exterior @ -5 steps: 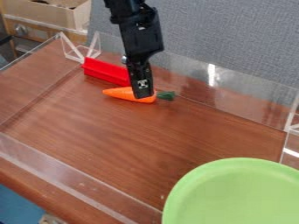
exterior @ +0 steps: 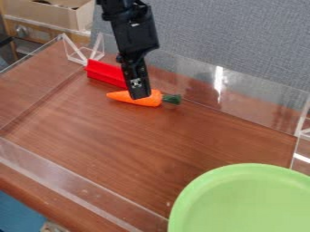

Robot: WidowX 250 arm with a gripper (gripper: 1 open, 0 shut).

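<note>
An orange carrot with a green top (exterior: 149, 99) lies on the wooden table at the back middle. Behind it to the left is a red bar-shaped object (exterior: 105, 73), partly hidden. My black gripper (exterior: 138, 91) points down just above the carrot's left half; whether its fingers are apart or closed does not show clearly, and I cannot tell whether they touch the carrot.
A large green plate (exterior: 242, 204) fills the lower right. Clear barriers edge the wooden table (exterior: 121, 154), with a clear plastic bracket (exterior: 72, 50) at the back left. The table's middle is bare.
My gripper has shifted slightly left and up over the carrot. The carrot and the other objects look unmoved.
</note>
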